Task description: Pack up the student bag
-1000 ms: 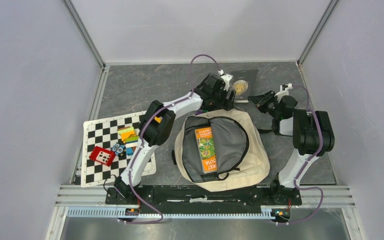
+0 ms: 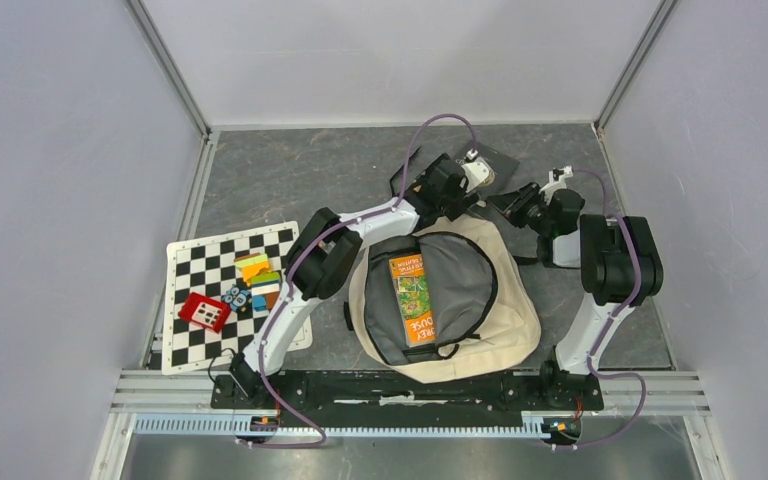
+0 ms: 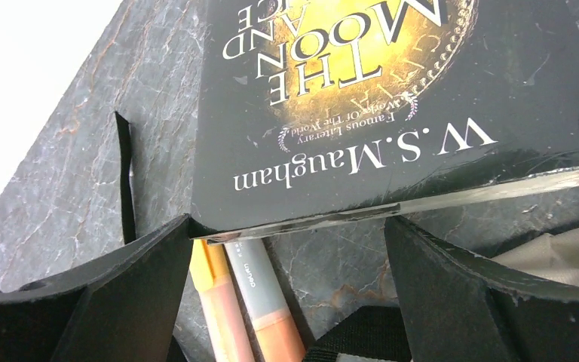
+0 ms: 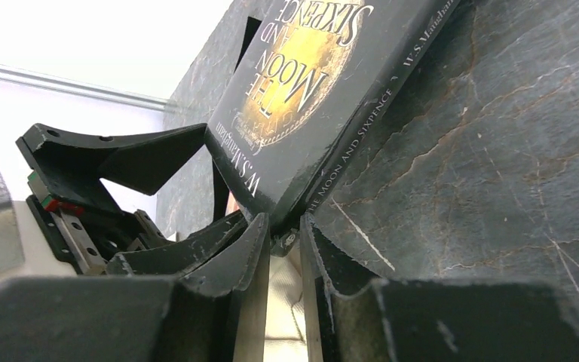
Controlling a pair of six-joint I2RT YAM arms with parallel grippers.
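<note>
The black book "The Moon and Sixpence" (image 2: 498, 165) (image 3: 377, 151) (image 4: 294, 90) is behind the bag. My right gripper (image 2: 502, 205) is shut on its near corner. My left gripper stands open at the book's edge, above two pens or markers; the right wrist view shows it at the book's left side. The open bag (image 2: 510, 310), cream and grey, holds an orange-green book (image 2: 410, 290).
A checkered board (image 2: 190, 350) with a red case (image 2: 203, 310) and several small coloured items lies at the left. The back-left floor is clear. Walls border the back and sides.
My left gripper has moved right, over the black book's area. The right gripper has shifted slightly left and down in the top view, and the book appears slightly shifted.
</note>
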